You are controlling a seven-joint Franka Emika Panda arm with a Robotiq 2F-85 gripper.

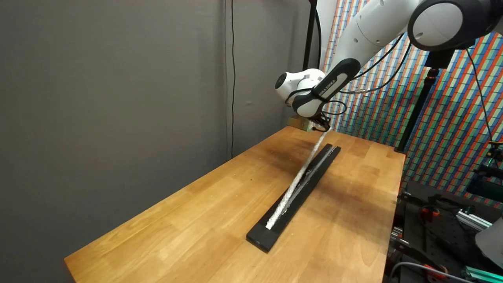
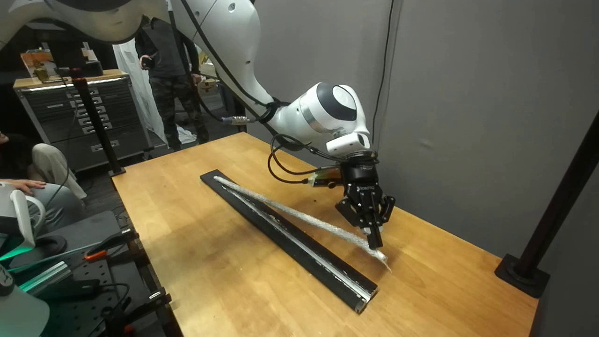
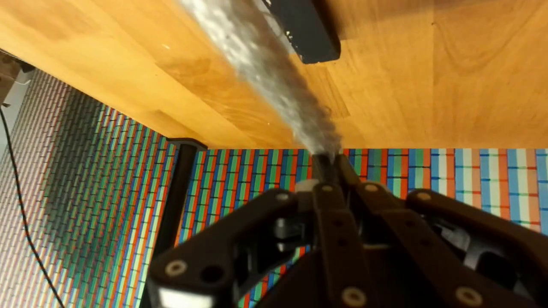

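A whitish braided rope (image 1: 298, 179) stretches in a slant above a long black bar (image 2: 281, 238) that has a pale groove along its length. The rope's near end rests on one end of the bar in exterior view 1. Its other end is raised, with my gripper (image 2: 374, 245) shut on it and a frayed tip sticking out past the fingers. From the wrist, the rope (image 3: 272, 77) runs down into the closed fingertips, and the bar's end (image 3: 316, 43) lies apart from it on the table. In exterior view 1 the arm's own parts mostly hide the fingers.
Bare wooden tabletop (image 1: 198, 212) surrounds the bar. A grey wall (image 1: 141, 94) borders the table's far side. A black post (image 2: 533, 224) stands at a table corner, and a person (image 2: 171, 73) is beyond the table.
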